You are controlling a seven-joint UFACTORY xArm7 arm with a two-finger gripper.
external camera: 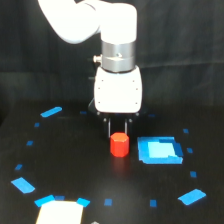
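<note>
A small red block (pixel 119 146) is near the middle of the camera view, directly below the white hand of the arm. My gripper (pixel 117 127) points down with its dark fingers drawn in to about the block's width, one at each side of its top. It is not shut on the block. The fingertips are dark against the black table, so their exact contact is hard to see. The block's underside touches the table.
To the right of the block sits a shallow blue tray (pixel 143 152) with a pale square (pixel 160 149) inside. Blue tape marks dot the black table. A pale object (pixel 60 212) stands at the bottom left edge. The table in front of the block is mostly clear.
</note>
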